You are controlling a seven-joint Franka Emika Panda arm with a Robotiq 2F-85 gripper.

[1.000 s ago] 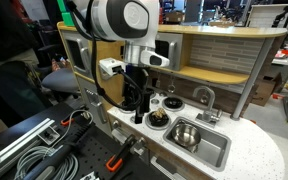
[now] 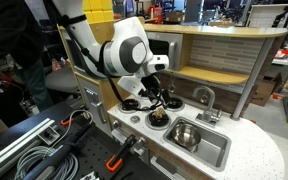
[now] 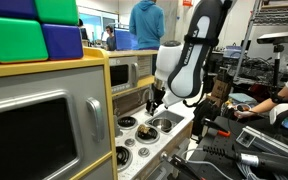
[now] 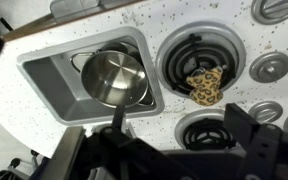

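A yellow, dark-spotted item (image 4: 206, 86), perhaps a soft toy, lies on the upper black burner (image 4: 179, 65) of the toy stove. Inside the grey sink (image 4: 54, 95) stands an empty silver pot (image 4: 114, 78) with side handles. My gripper is open above the counter, its dark fingers wide apart with nothing between them. Both the pot and the spotted item are beyond the fingertips in the wrist view. From the first exterior view, the same item (image 2: 158, 113) shows on the burner and the pot (image 2: 187, 135) in the sink.
A person in a white shirt (image 2: 126, 55) is at the right edge of the second exterior view, away from the stove. The faucet (image 2: 208, 100) rises behind the sink. Wooden shelf (image 2: 214, 30) and cupboards border the back. Free white counter (image 2: 254, 150) lies right of the sink.
The robot arm has moved and holds its gripper over the stove near the burners. The pot and spotted item appear in the same places.
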